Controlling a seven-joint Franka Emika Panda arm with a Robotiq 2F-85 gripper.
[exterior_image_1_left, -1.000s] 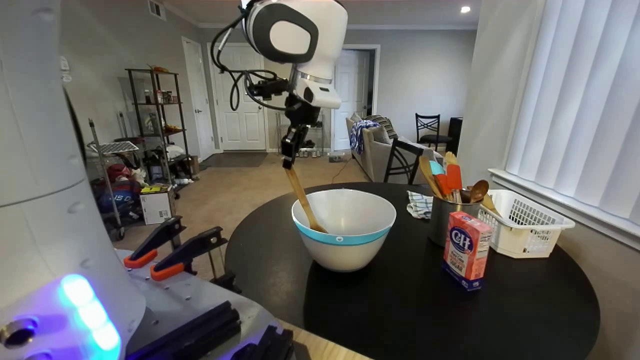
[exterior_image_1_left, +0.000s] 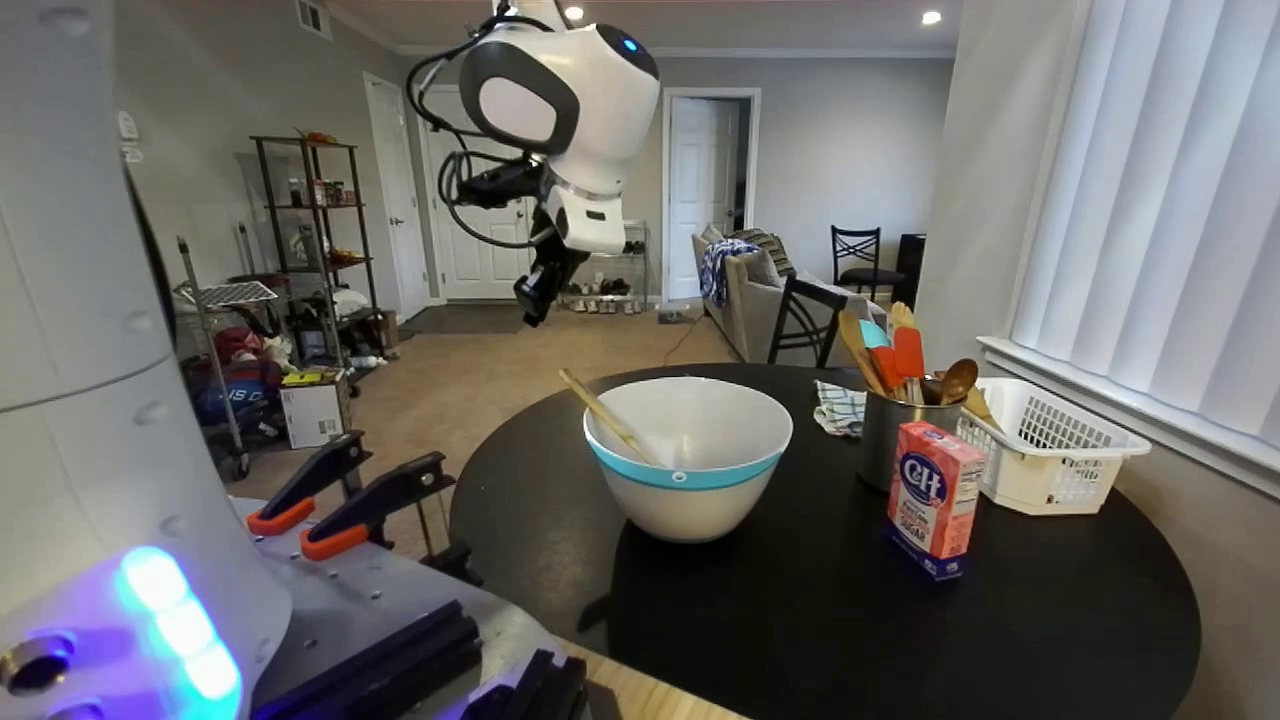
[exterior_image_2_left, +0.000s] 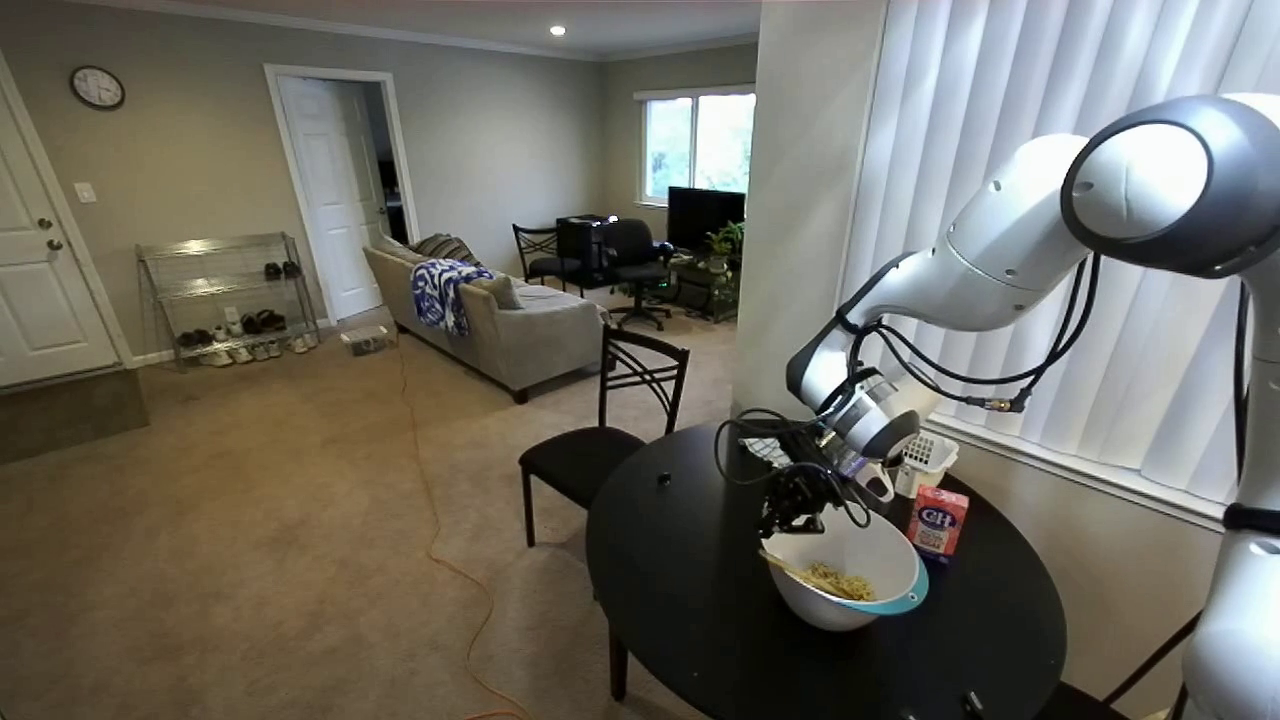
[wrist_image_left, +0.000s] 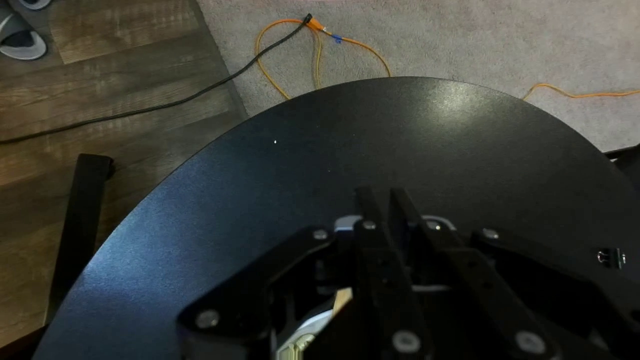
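Observation:
A wooden utensil (exterior_image_1_left: 609, 416) leans in the white mixing bowl (exterior_image_1_left: 693, 510) with the turquoise band, its handle over the rim. Yellowish food (exterior_image_2_left: 837, 581) lies inside the bowl in exterior view 2. My gripper (exterior_image_1_left: 531, 317) hangs above and left of the handle's end in exterior view 1, apart from it. In the wrist view, the fingers (wrist_image_left: 403, 204) stand close together with a narrow gap, and nothing shows between their tips. A bit of pale wood (wrist_image_left: 343, 298) and part of the bowl peek out behind the gripper's linkage there.
On the round black table (exterior_image_1_left: 768, 624) stand a pink sugar box (exterior_image_1_left: 933, 498), a metal utensil holder (exterior_image_1_left: 885, 432) and a white basket (exterior_image_1_left: 1056, 450). A checked cloth (exterior_image_1_left: 840, 409) lies behind. Clear tabletop lies before the bowl. A small binder clip (wrist_image_left: 612, 258) rests near one edge.
One second ago the gripper met the top of the upright-leaning utensil. Now the gripper is farther left, apart from it, and the handle leans lower on the bowl's rim.

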